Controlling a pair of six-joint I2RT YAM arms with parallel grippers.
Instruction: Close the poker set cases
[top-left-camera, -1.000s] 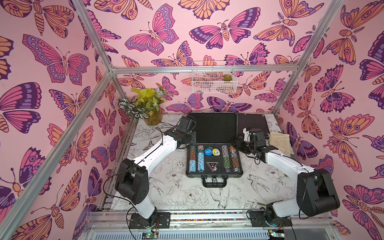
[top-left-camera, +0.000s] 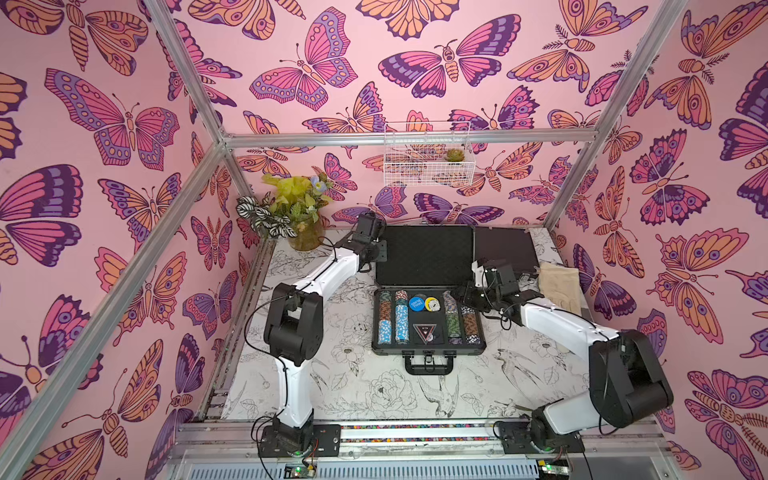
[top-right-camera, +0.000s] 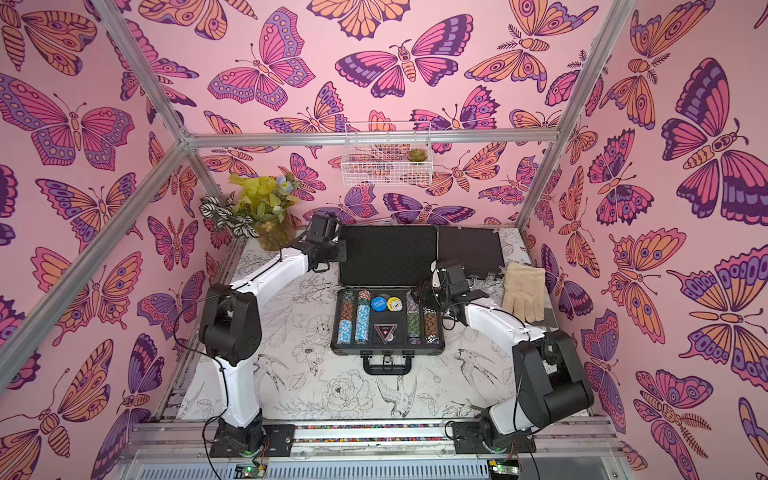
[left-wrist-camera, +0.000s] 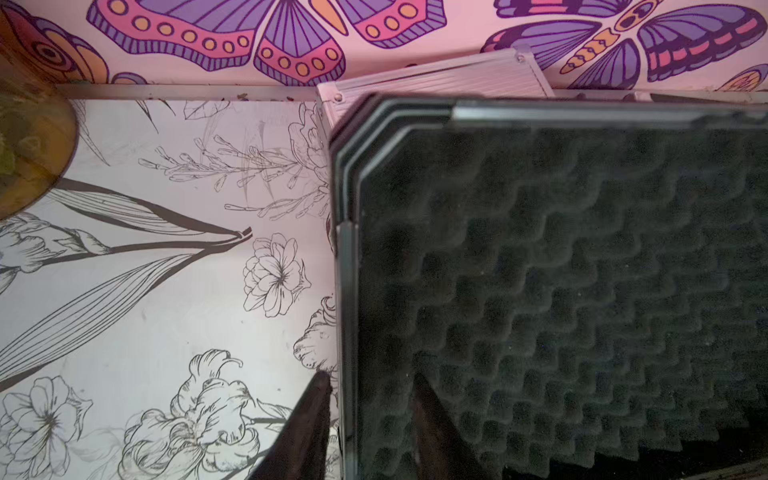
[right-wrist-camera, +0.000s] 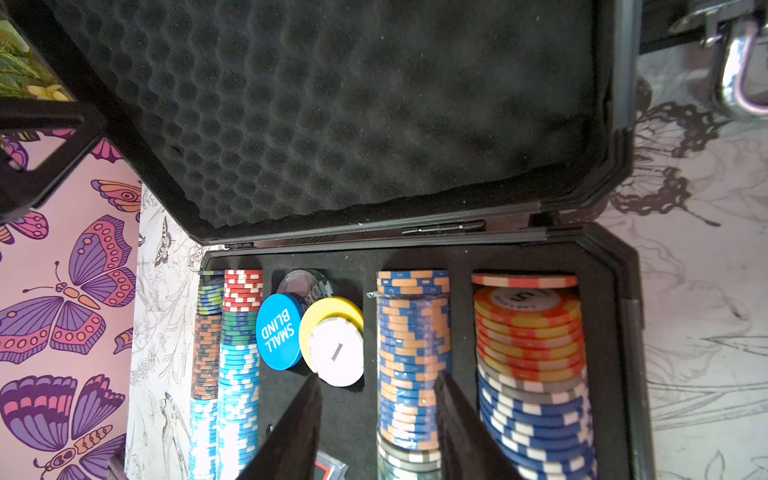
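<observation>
A black poker case (top-left-camera: 429, 349) lies open at the table's centre, its handle toward the front. Its foam-lined lid (top-left-camera: 424, 256) leans back behind the chip tray. At the lid's left edge, my left gripper is part open, one finger seen outside the rim and the other in front of the foam; contact cannot be made out. Over the right side of the tray hovers my right gripper, open, nothing between its fingers, with a column of blue and orange chips (right-wrist-camera: 413, 352) below. A second dark case (top-right-camera: 470, 252), shut, is at the back right.
A tan glove (top-right-camera: 524, 292) lies at the right of the table. A vase of flowers (top-left-camera: 305, 234) occupies the back left corner, near my left arm. The front of the table is clear.
My left gripper has moved back and slightly left along the lid's left edge. The right gripper has shifted slightly left. The case stays open.
</observation>
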